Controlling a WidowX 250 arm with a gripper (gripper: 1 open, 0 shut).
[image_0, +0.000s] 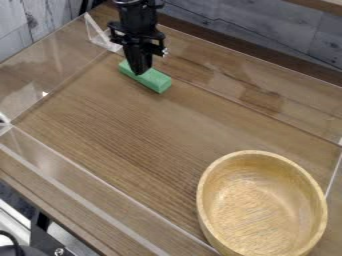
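The dark robot gripper (138, 55) reaches down from the top of the view, just above the upper-left end of a green rectangular block (150, 78) lying on the wooden surface. Whether its fingers are open or shut, and whether they touch the block, is too small to tell.
A large empty cream round bowl (261, 159) sits at the lower right. The wooden surface (120, 160) is otherwise clear across the middle. Its left edge runs along the side of the view, with a dark floor and cables beyond at the lower left.
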